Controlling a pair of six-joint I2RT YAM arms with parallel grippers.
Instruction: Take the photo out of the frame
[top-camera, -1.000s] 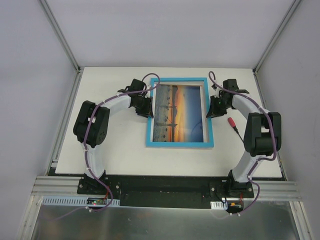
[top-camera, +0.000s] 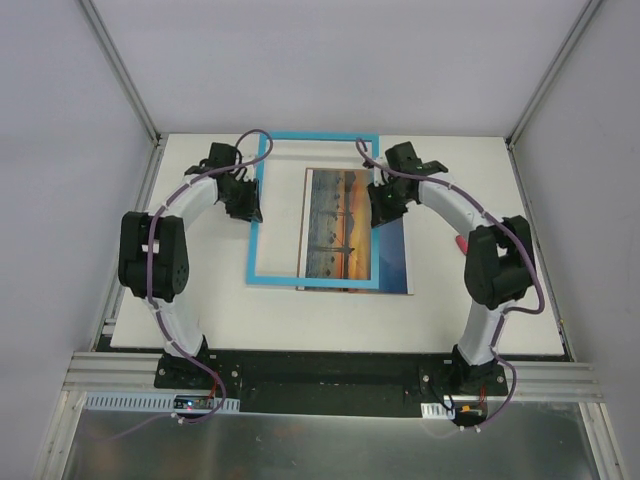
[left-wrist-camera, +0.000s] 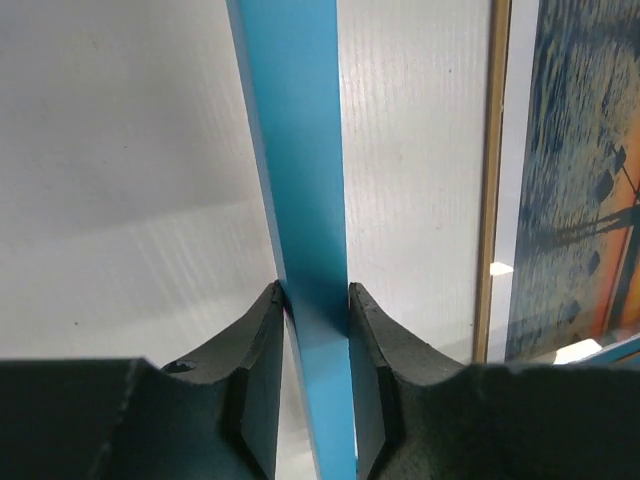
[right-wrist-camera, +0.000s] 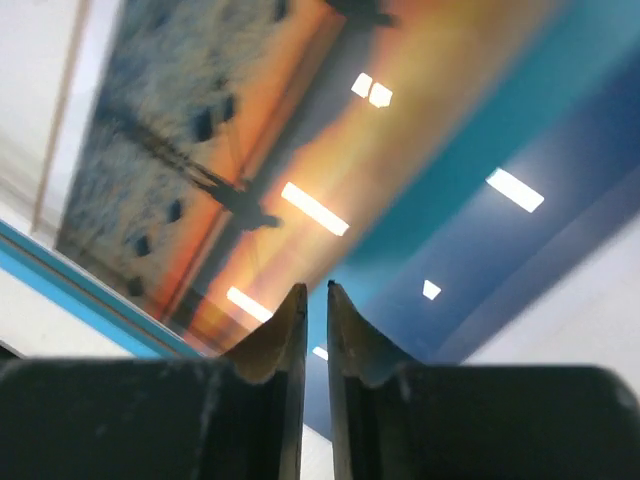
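The blue frame (top-camera: 313, 284) is held up by both arms, its outline shifted left of the sunset photo (top-camera: 335, 225), which lies on the table. Its right bar crosses above the photo, whose dark blue edge (top-camera: 394, 262) shows beyond it. My left gripper is shut on the left bar (left-wrist-camera: 300, 150), one finger on each side. On the opposite bar my right gripper is shut, with a strip of blue showing between its fingers. A brown-edged white border (left-wrist-camera: 490, 200) runs along the photo's left side.
A red-handled tool (top-camera: 461, 244) lies on the right of the white table, partly hidden by the right arm. Bare table (top-camera: 210, 270) shows at the left and along the front. Grey walls stand on both sides and behind.
Both grippers have carried the blue frame leftward, away from its position around the photo. The photo has stayed in place on the table.
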